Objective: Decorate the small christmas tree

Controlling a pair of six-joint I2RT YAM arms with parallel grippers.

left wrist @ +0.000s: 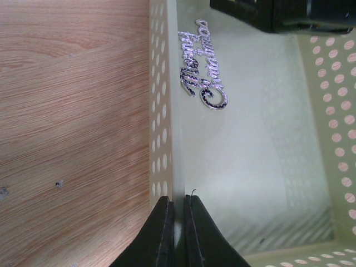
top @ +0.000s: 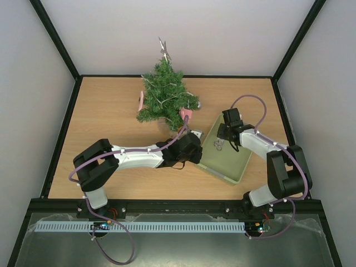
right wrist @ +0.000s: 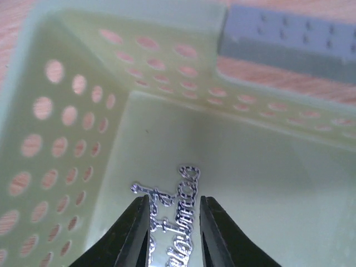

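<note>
The small tree (top: 164, 92) stands at the back of the table with a silver topper and pink ornaments. In the left wrist view my left gripper is shut on the near rim of the pale green basket (left wrist: 250, 150). Silver script ornaments (left wrist: 203, 61) lie on the basket floor. My right gripper hangs part open above them in the right wrist view, fingers either side of part of the lettering, apparently holding nothing.
Bare wooden table (top: 100, 117) lies left of the tree and in front of it. A frame with walls surrounds the workspace.
</note>
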